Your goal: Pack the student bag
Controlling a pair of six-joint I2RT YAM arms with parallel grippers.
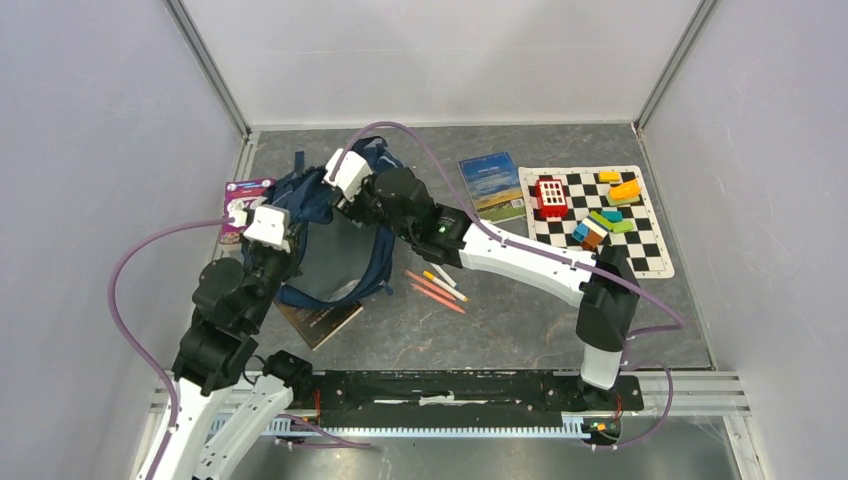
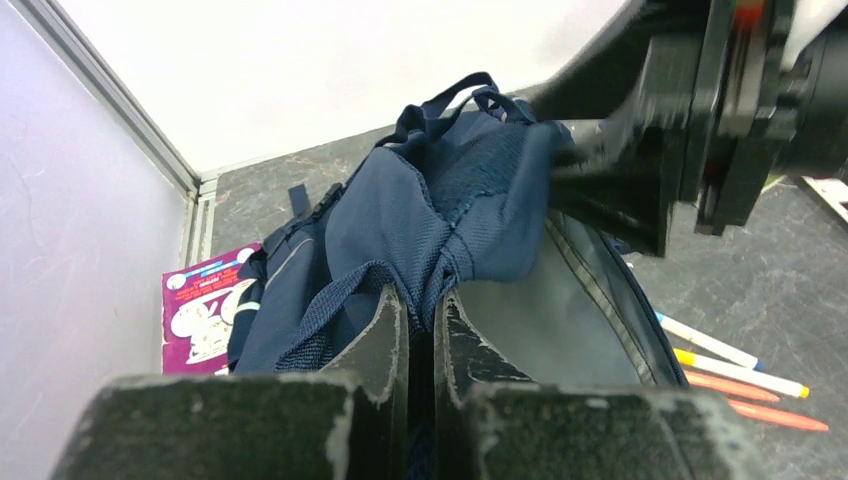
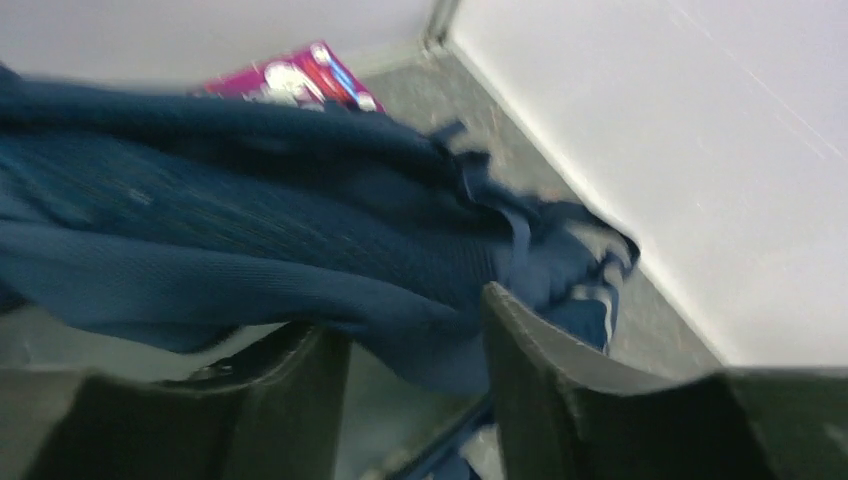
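The navy backpack stands with its grey-lined mouth facing forward at the left of the table. My left gripper is shut on a fold of its cloth rim. At the upper edge of the bag, my right gripper has its fingers apart, with navy cloth passing between and behind them; the right wrist view is blurred. A magenta book lies partly covered beside the bag. A dark brown book sits partly beneath the bag's front, and a blue booklet lies to the right.
Orange and yellow-white markers lie right of the bag, partly under the right arm. A checkered board with a red block and several coloured bricks is at the right. The front middle of the table is clear.
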